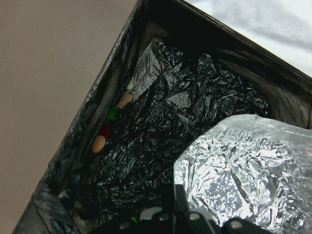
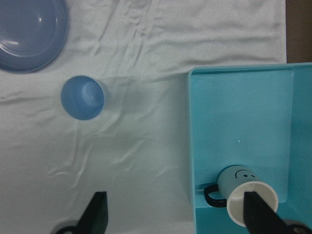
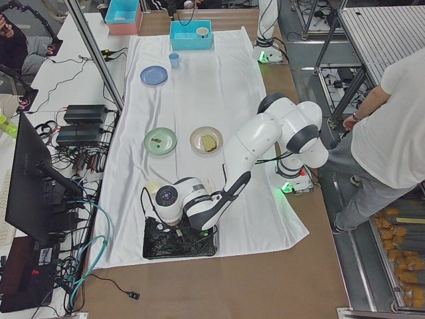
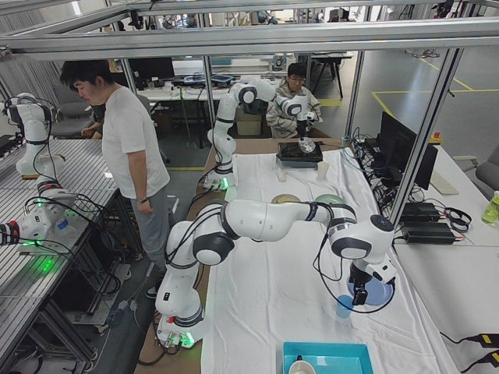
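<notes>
A black bag-lined bin (image 3: 153,244) holds small coloured bits along one side in the left wrist view. My left gripper (image 4: 304,132) is over it, with crumpled silver foil (image 1: 239,175) at its tips; whether it is shut on the foil is unclear. My right gripper hangs above the cloth near the blue cup (image 2: 83,96) and blue plate (image 2: 29,29), open with nothing between its fingers. A white mug with a black handle (image 2: 239,185) stands upright in the teal tray (image 2: 239,112).
A green plate (image 3: 160,149) and a beige plate (image 3: 198,138) with a yellowish piece sit mid-table. A person (image 3: 392,126) stands beside the table's side. The cloth between plates and blue cup is clear.
</notes>
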